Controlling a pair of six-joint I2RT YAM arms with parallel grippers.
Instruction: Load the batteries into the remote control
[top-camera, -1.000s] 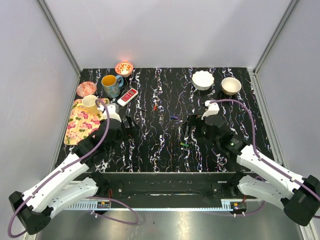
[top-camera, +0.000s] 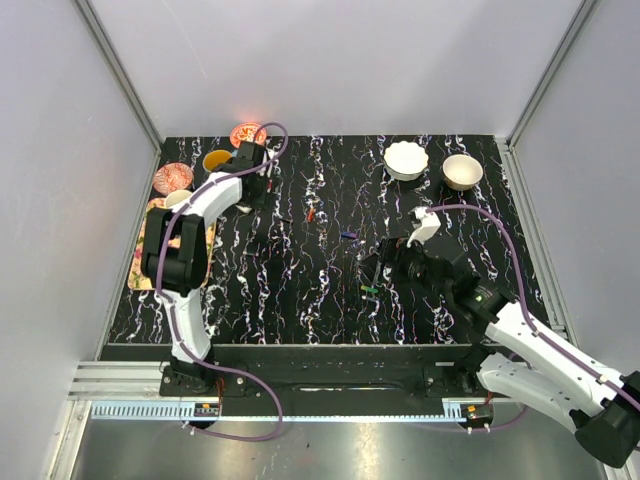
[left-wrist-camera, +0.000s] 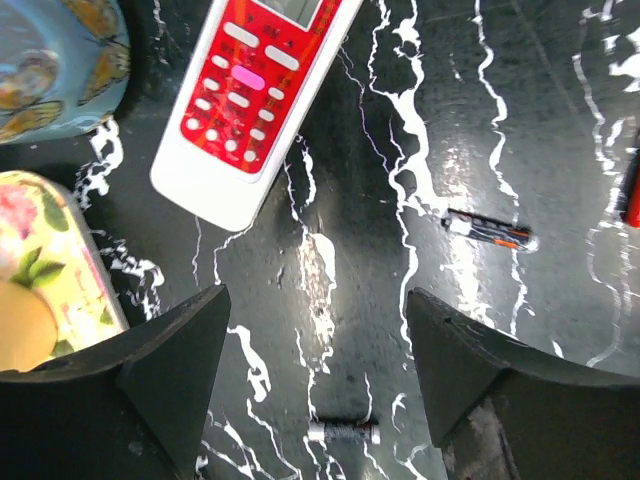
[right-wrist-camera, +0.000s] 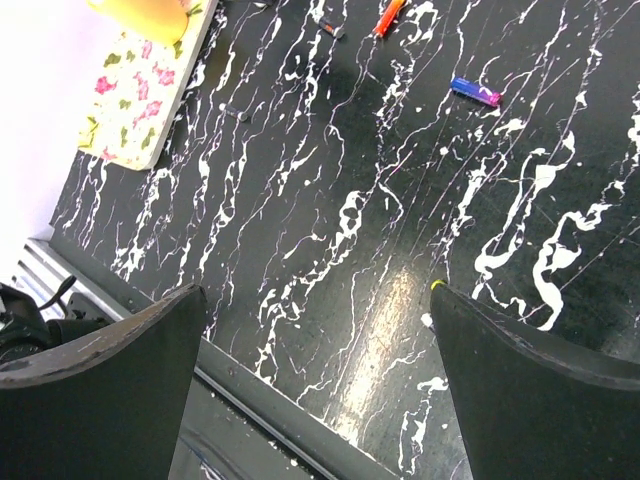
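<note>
The white remote control with a red keypad (left-wrist-camera: 240, 95) lies face up on the marbled table, ahead of my left gripper. That gripper is open, nothing between its fingers, and in the top view its arm covers most of the remote. A black and orange battery (left-wrist-camera: 490, 230) lies right of the remote; a small dark battery (left-wrist-camera: 343, 432) lies nearer, between the fingers' bases in view. Also loose are an orange battery (top-camera: 311, 214), a purple battery (top-camera: 349, 236) and a green battery (top-camera: 370, 289). My right gripper hangs open and empty near the green one.
At the left are a blue mug (left-wrist-camera: 60, 65), a floral board (top-camera: 140, 265), a cream cup (top-camera: 178, 199) and a patterned red dish (top-camera: 172, 178). A white bowl (top-camera: 405, 160) and a cream bowl (top-camera: 462, 172) stand back right. The table's centre front is clear.
The left arm has swung from the front left up over the remote, now covering it and part of the mug. The right arm has barely shifted.
</note>
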